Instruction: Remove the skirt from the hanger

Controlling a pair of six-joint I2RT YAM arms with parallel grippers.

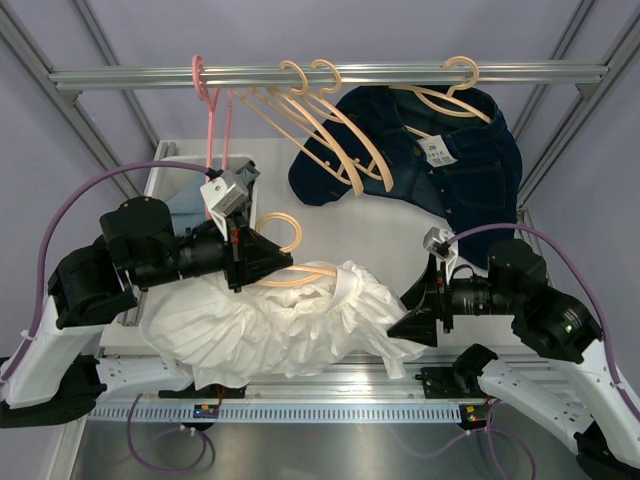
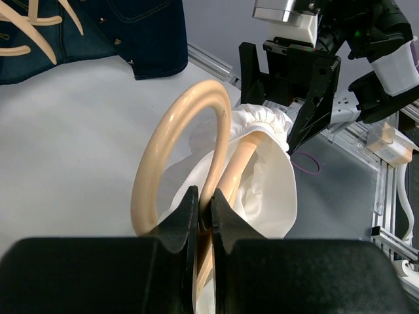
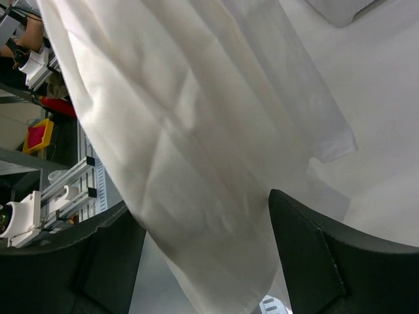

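Observation:
The white skirt (image 1: 260, 325) (image 3: 190, 144) hangs spread low at the centre, its waistband round the lower part of a beige hanger (image 2: 157, 157). My left gripper (image 1: 270, 262) is shut on that hanger just below its hook. At the skirt's right end is my right gripper (image 1: 420, 300), fingers apart around the white cloth. In the right wrist view the fabric runs between the open fingers. In the left wrist view the hanger's arm disappears into the skirt's opening.
A metal rail (image 1: 410, 73) carries pink and beige hangers and a dark denim garment (image 1: 470, 180). A white bin (image 1: 165, 185) with bluish cloth stands at the back left, partly behind my left arm. The white board (image 1: 370, 240) lies beneath.

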